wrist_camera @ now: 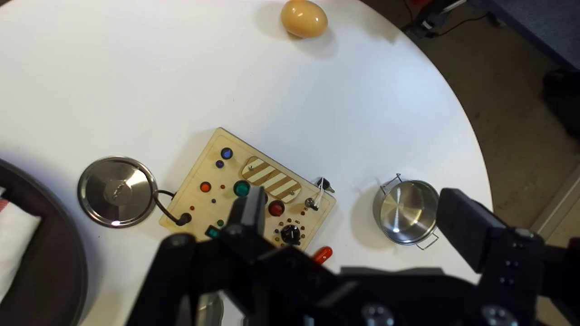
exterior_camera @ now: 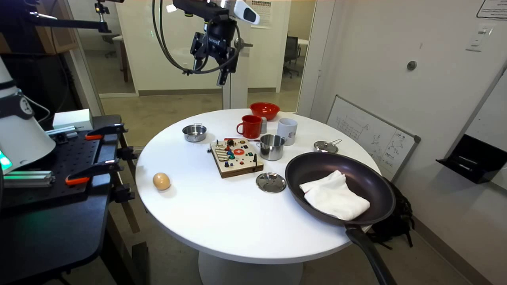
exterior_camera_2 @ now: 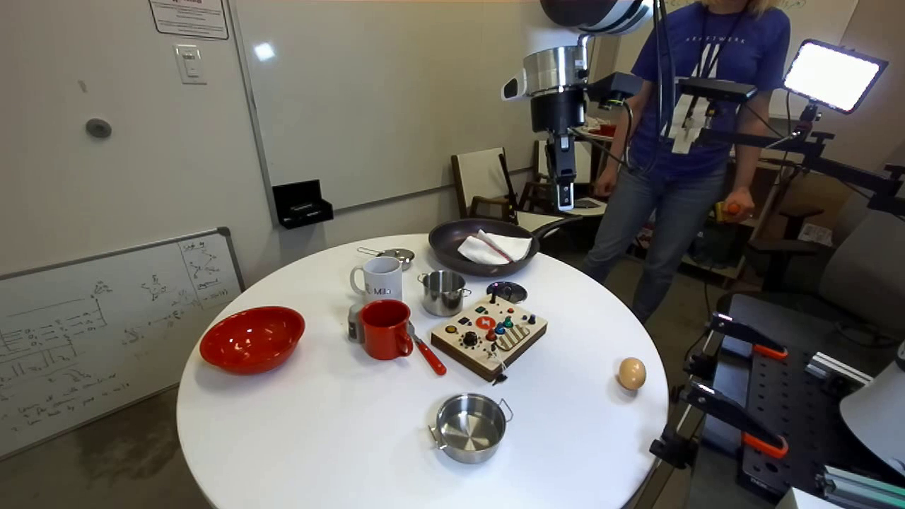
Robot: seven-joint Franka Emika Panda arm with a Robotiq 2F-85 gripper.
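Observation:
My gripper (exterior_camera: 207, 78) hangs open, high above the white round table (exterior_camera_2: 339, 441), with nothing between its fingers. In the wrist view one finger (wrist_camera: 462, 225) reaches in from the right and the other covers part of a wooden board (wrist_camera: 195, 187) with knobs and buttons. A small steel pot (wrist_camera: 408, 212) stands below, in the space between the two fingers. An egg (exterior_camera: 161, 181) lies alone near the table edge. A black frying pan (exterior_camera: 304, 166) holds a folded white cloth (exterior_camera: 337, 197). A steel lid (exterior_camera: 271, 182) rests flat between board and pan.
Behind the board in exterior view 1 stand a second steel pot (exterior_camera: 271, 147), a red mug (exterior_camera: 250, 126), a white mug (exterior_camera: 287, 131) and a red bowl (exterior_camera: 264, 110). A red-handled utensil (exterior_camera_2: 430, 355) lies beside the red mug. The table's front is clear around the egg.

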